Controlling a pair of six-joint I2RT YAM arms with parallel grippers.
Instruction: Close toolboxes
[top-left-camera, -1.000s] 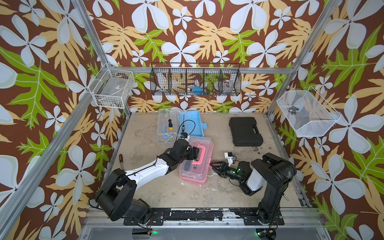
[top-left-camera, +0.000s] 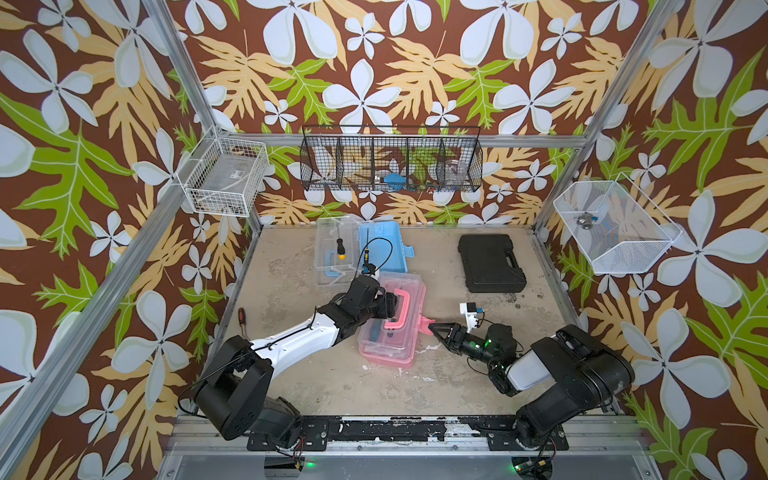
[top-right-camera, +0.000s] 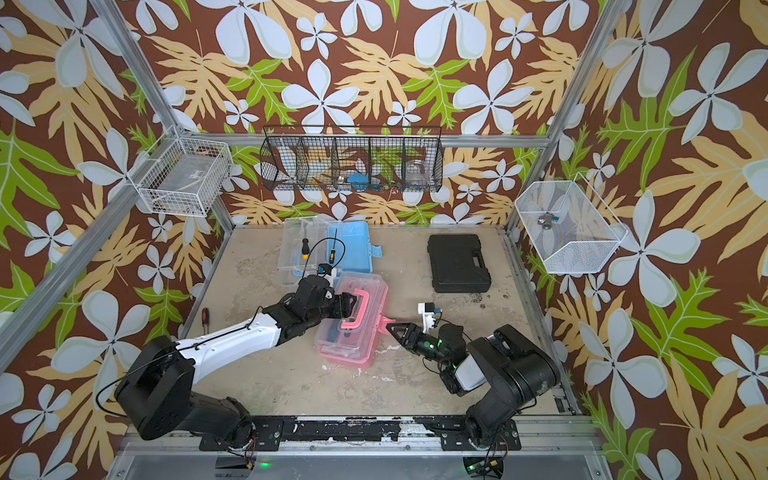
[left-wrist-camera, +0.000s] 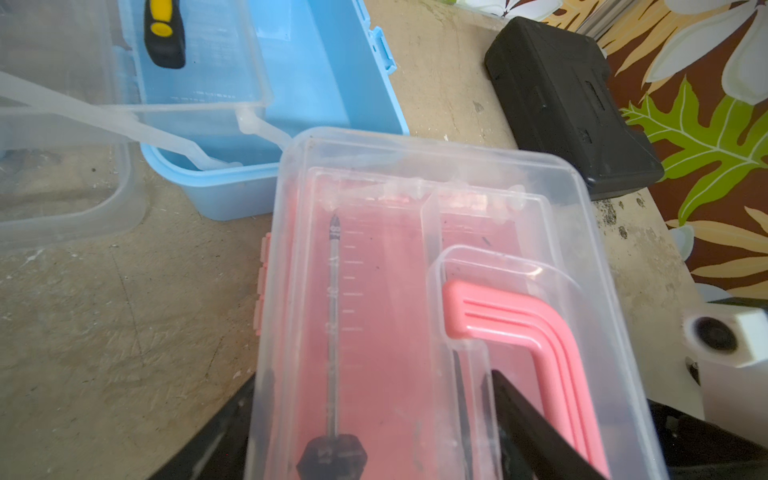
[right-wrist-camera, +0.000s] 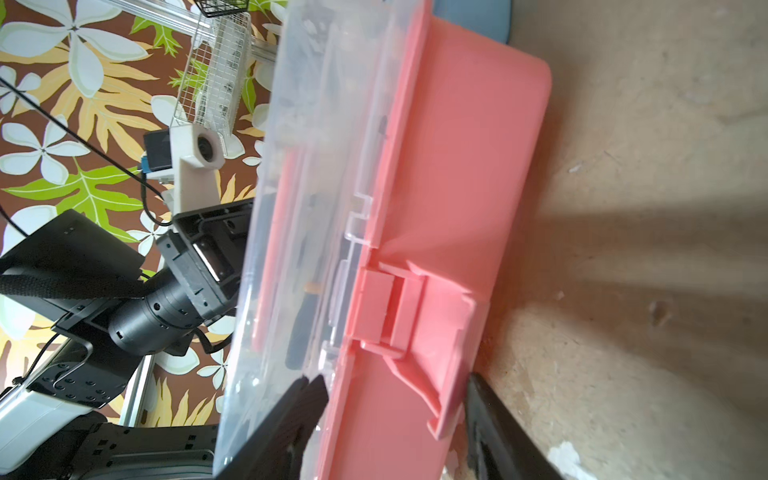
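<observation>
The pink toolbox (top-left-camera: 388, 352) stands mid-table with its clear lid (left-wrist-camera: 376, 264) down over it; tools show through. My left gripper is shut on the lid's left part, one finger outside its side wall and the other in the recess by the pink handle (left-wrist-camera: 520, 320). In the right wrist view, a pink latch (right-wrist-camera: 436, 308) juts out from the toolbox's front. My right gripper is open at that latch, its fingers apart on either side of the latch's lower end. Behind, the blue toolbox (top-left-camera: 384, 244) lies open, its clear lid (top-left-camera: 321, 240) folded to the left.
A black case (top-left-camera: 490, 264) rests at the back right. A yellow-and-black screwdriver (top-left-camera: 341, 249) lies over the blue toolbox's lid, and another screwdriver (top-left-camera: 241, 321) is on the table at far left. Wire baskets hang on the walls. The table's front and right are mostly clear.
My right gripper has drawn slightly back to the right, its arm swinging outward; the pink latch now juts further from the toolbox. The left arm has hardly moved.
</observation>
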